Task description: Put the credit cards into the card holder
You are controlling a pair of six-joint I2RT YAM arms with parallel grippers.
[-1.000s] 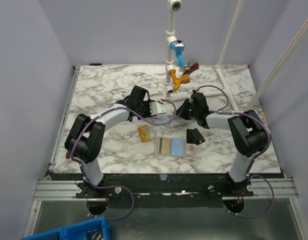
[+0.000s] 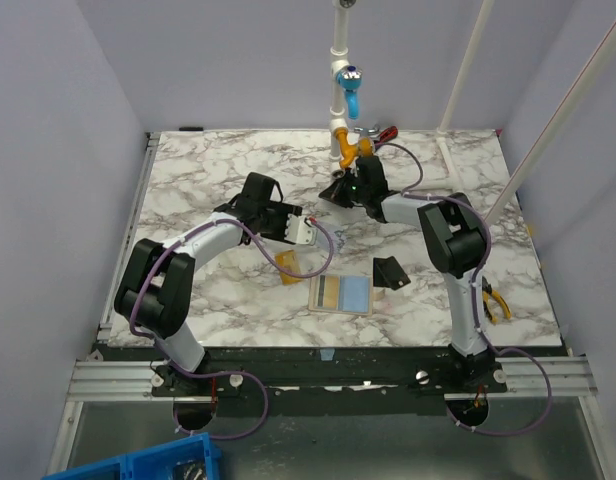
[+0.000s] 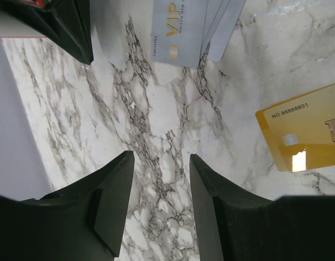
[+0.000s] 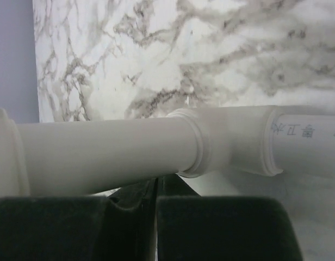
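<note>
Silver VIP cards (image 3: 178,32) lie fanned on the marble at the top of the left wrist view. A gold card stack (image 3: 309,128) lies to their right there. My left gripper is open, its fingers apart with only bare marble behind them. In the top view, an open flat case (image 2: 341,310), tan on one side and blue on the other, looks like the card holder. My right gripper is shut, with nothing visible between its fingers; it is against or very near the white pipe (image 4: 113,149), contact unclear. Its dark body (image 3: 69,27) shows near the silver cards.
A white pipe stand with a blue tap (image 2: 350,92) and an orange tap (image 2: 348,148) rises at the back centre. A black flat item (image 2: 390,273) lies right of the case. Yellow-handled pliers (image 2: 500,302) lie far right. Front left of the table is clear.
My right gripper has moved back and left, up to the white pipe. The pipe stand has shifted slightly left. My left gripper has come forward a little.
</note>
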